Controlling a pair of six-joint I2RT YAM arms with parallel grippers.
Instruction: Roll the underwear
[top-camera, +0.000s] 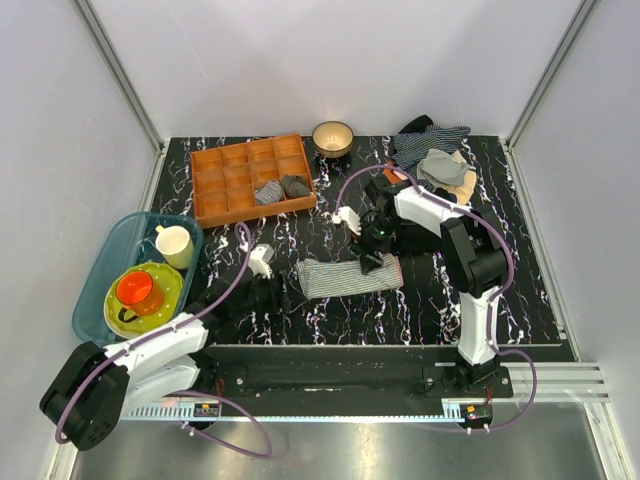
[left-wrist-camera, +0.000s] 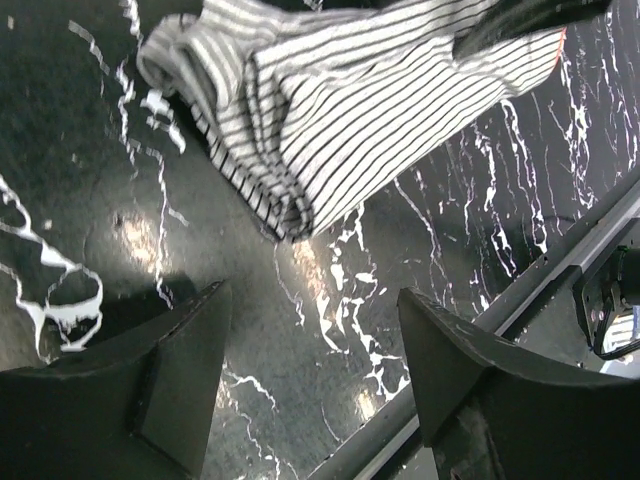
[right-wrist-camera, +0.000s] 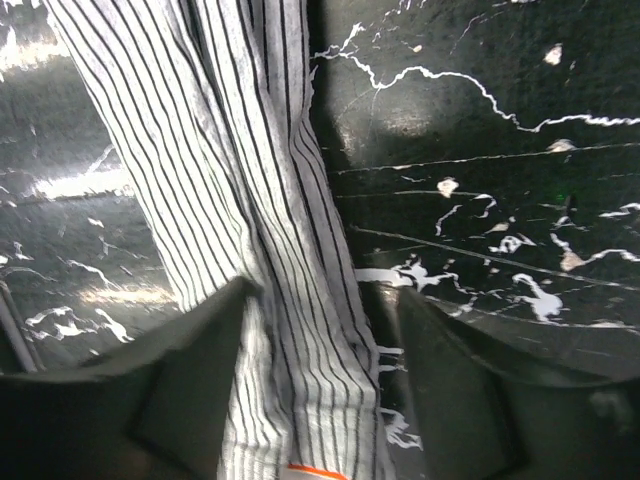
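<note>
A striped grey-white pair of underwear (top-camera: 345, 279) lies folded into a long flat strip at the table's middle, with an orange-edged label (right-wrist-camera: 316, 472) at its right end. My left gripper stands open off the strip's left end, bare tabletop between its fingers. In the left wrist view that end of the cloth (left-wrist-camera: 320, 140) looks loose and crumpled. My right gripper is over the strip's right part, its fingers apart and the cloth below and between them; whether they touch it I cannot tell.
An orange divided box (top-camera: 225, 190) at the back left holds two rolled items (top-camera: 295, 186). A clothes pile (top-camera: 440, 165) lies back right, a bowl (top-camera: 332, 138) at the back. A blue tub (top-camera: 92, 300) with dishes stands left. Table in front of the strip is clear.
</note>
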